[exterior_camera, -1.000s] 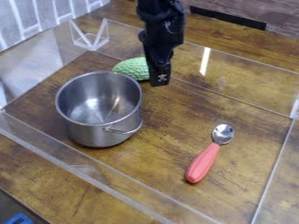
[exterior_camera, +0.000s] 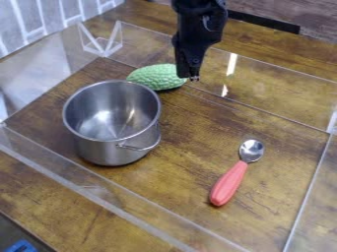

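The black gripper hangs at the top centre of the camera view, above and just right of a green bumpy oblong object, which lies behind the steel pot. Whether its fingers are open or shut is hard to make out. The steel pot stands on the wooden floor at the left, empty, with a wire handle at its front right. A spoon with a red handle lies at the lower right, its bowl pointing away.
Clear plastic walls surround the wooden work area. The middle and right of the floor are largely free.
The gripper has moved up and back, away from the pot, uncovering more of the green object. The pot and spoon are unchanged.
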